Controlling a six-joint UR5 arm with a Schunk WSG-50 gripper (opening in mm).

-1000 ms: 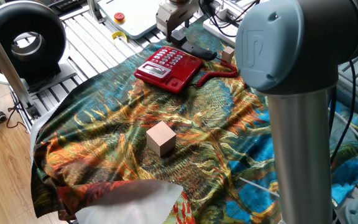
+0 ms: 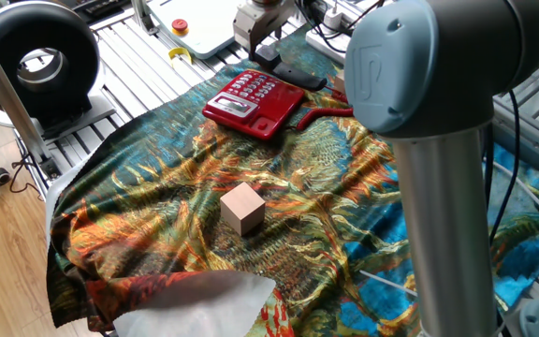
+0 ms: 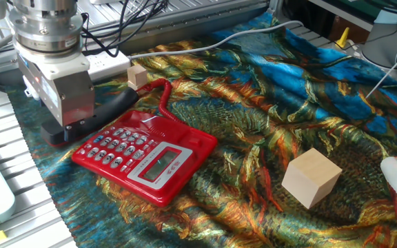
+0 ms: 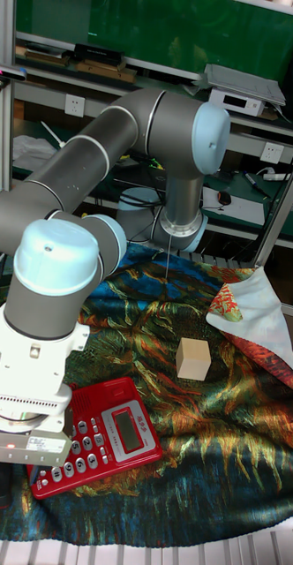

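The red desk telephone (image 3: pixel 147 155), with silver keys and a grey display, rests on the patterned cloth. Its black handset (image 3: pixel 109 110) lies along the far side of the base, off the keys, with the red coiled cord (image 3: pixel 164 100) running from it. Over the handset's left end stands my gripper (image 3: pixel 66 122), pointing down; its metal body hides much of that end. Whether its fingers touch or grip the handset is not clear. In exterior view 1 the same gripper (image 2: pixel 260 47) is partly cut off by the top edge.
A large wooden cube (image 3: pixel 312 178) sits on open cloth away from the phone. A smaller wooden block (image 3: pixel 137 76) stands by the handset's far end, near a white power strip (image 3: pixel 107 65). The cloth's pale underside (image 2: pixel 199 307) shows at a folded corner. Cables run behind.
The arm's elbow has shifted slightly left in exterior view 1, covering more of the small block and cord. My gripper has moved a little left. Phone and large cube look unmoved.
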